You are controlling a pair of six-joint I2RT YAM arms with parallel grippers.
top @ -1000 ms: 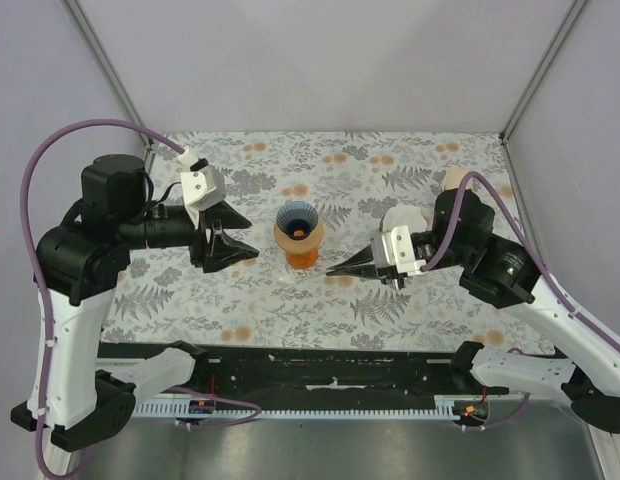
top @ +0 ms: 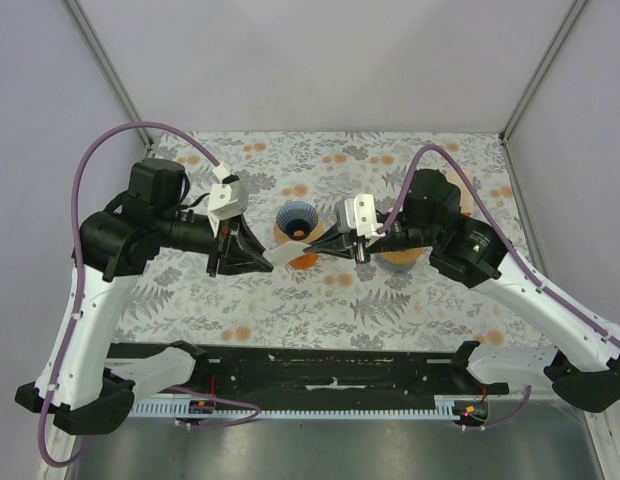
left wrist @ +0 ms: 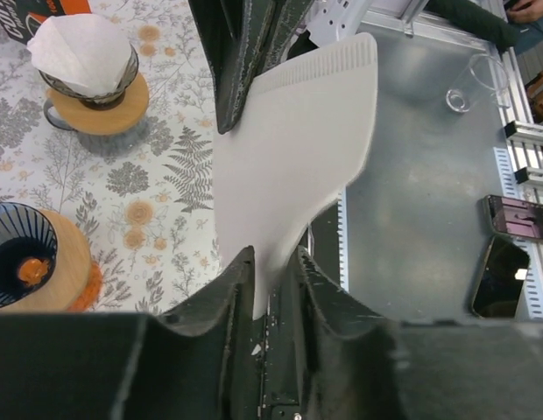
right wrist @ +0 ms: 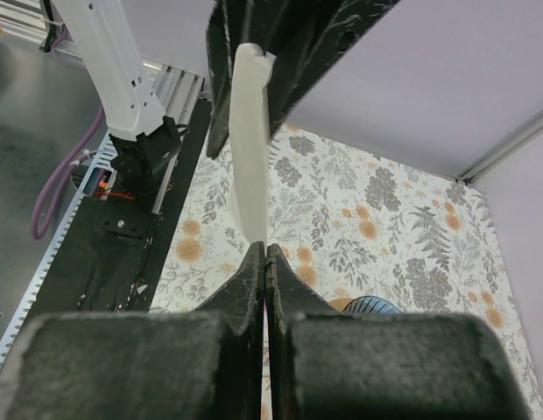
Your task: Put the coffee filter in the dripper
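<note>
A white coffee filter (top: 286,252) (left wrist: 293,144) (right wrist: 250,157) stretches between the grippers over the mat. My right gripper (top: 328,246) is shut on one end. My left gripper (top: 260,258) is at the other end with its fingers round it; in the left wrist view they are blurred and close together, and whether they grip it is unclear. The dripper (top: 296,218) (left wrist: 17,250), a blue ribbed cone on a wooden collar, stands just behind the filter.
In the left wrist view a bowl with white filters (left wrist: 83,61) sits on a wooden stand beside the dark and orange box (left wrist: 52,17). The patterned mat (top: 240,310) is otherwise clear around the dripper.
Both grippers have moved toward each other; the right went toward the back and leftward with the filter, the left moved right to its free end.
</note>
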